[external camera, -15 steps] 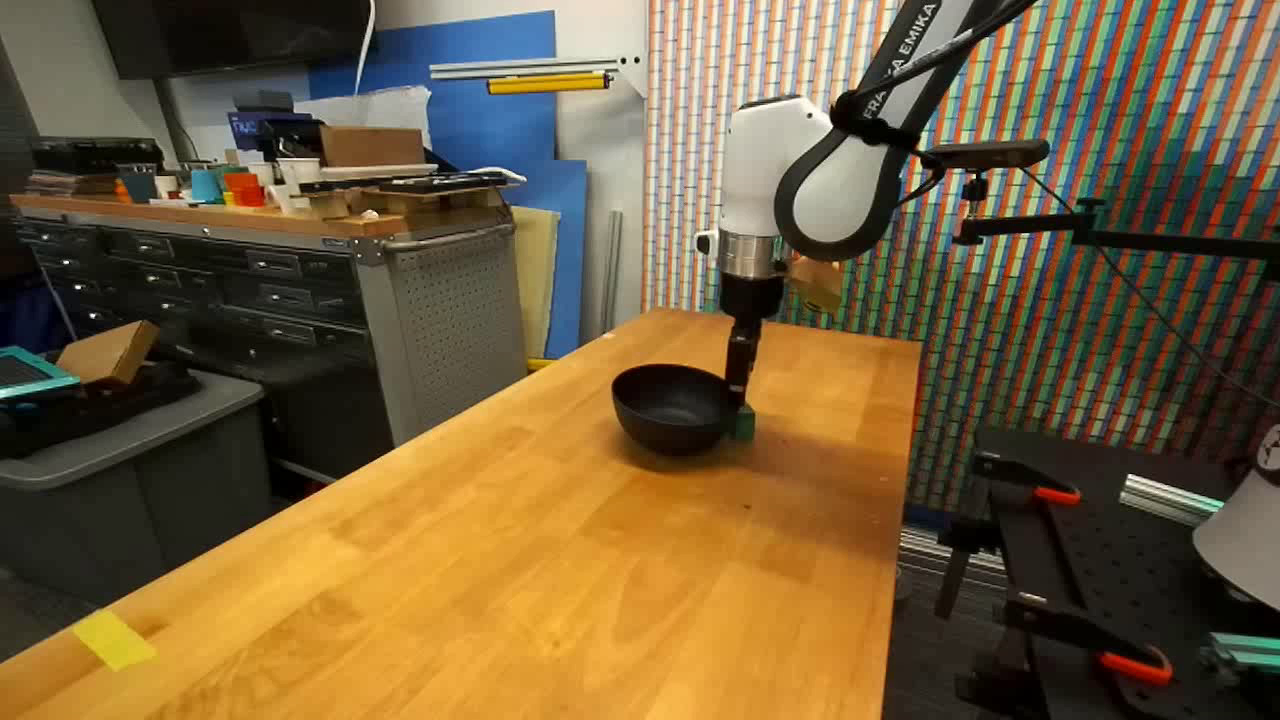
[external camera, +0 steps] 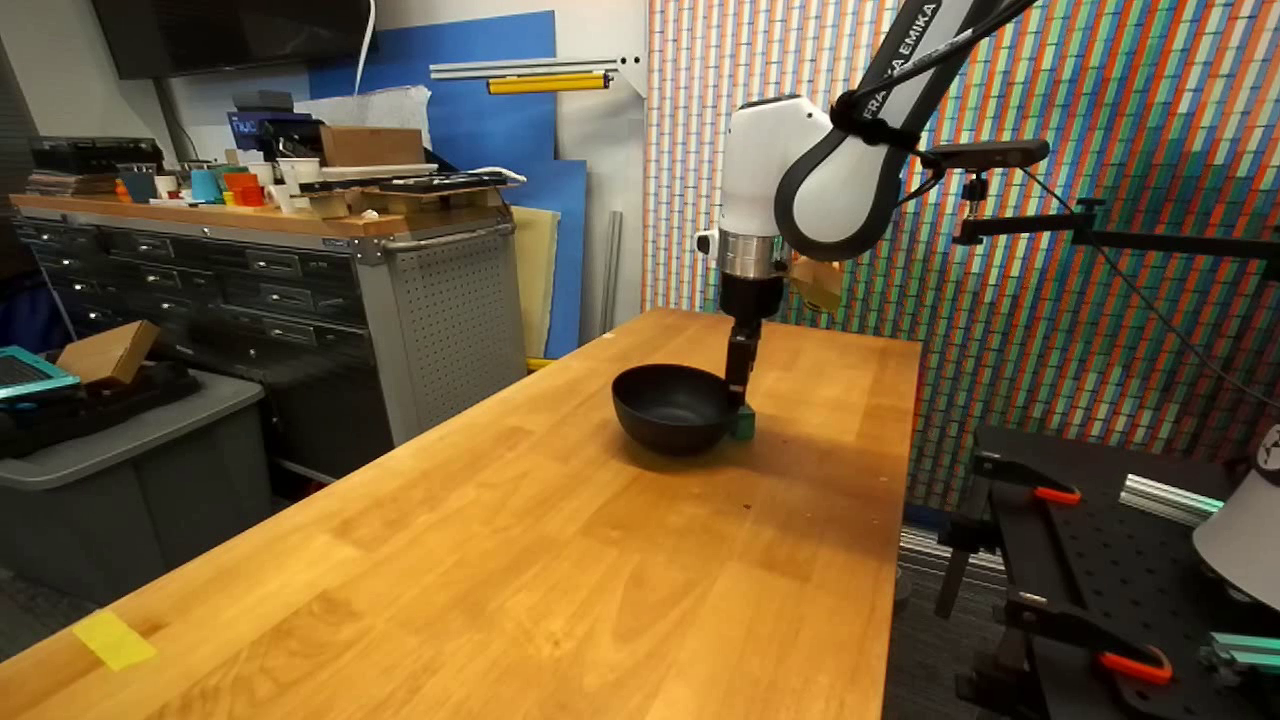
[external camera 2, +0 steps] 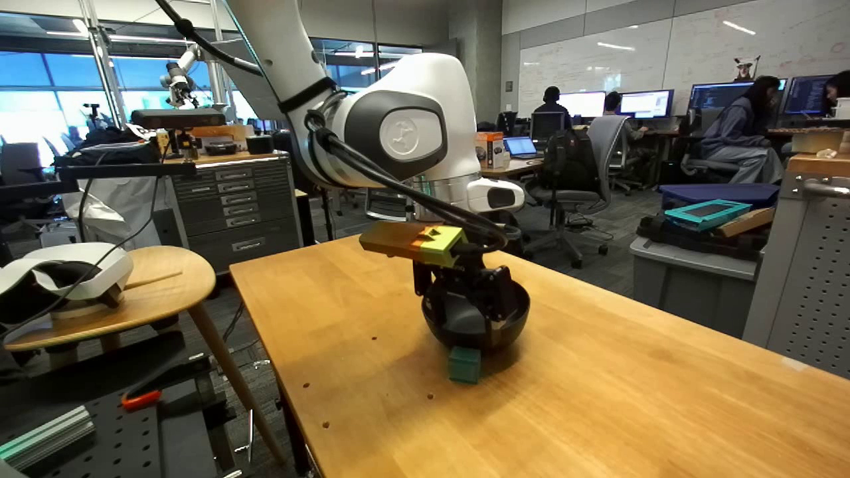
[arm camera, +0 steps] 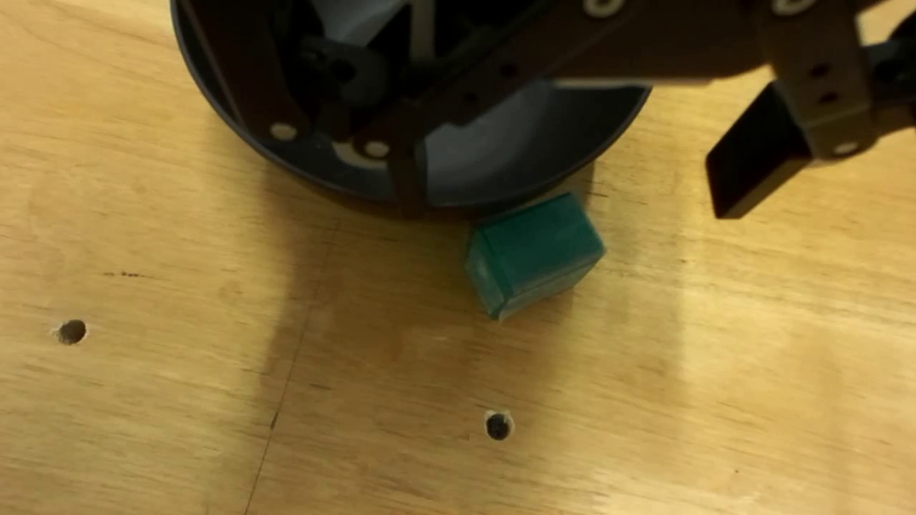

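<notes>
A black bowl [external camera: 672, 410] stands upright on the wooden table. Close against its outer side sits a small green block [arm camera: 539, 250], resting on the tabletop; exterior view 2 also has the block [external camera 2: 464, 365] in front of the bowl [external camera 2: 510, 325]. My gripper is open, its two fingers spread wide in the wrist view. One finger is over the bowl's rim, and the other finger [arm camera: 757, 156] is over bare wood to the right. Nothing is between the fingertips at their height; whether they touch the rim cannot be told.
Much of the table [external camera: 564, 576] is bare, with a yellow tape strip [external camera: 114, 640] at its near left corner. A few small holes dot the wood. Off the table's right side in exterior view 1 stands a black workbench [external camera: 1122, 540] with clamps.
</notes>
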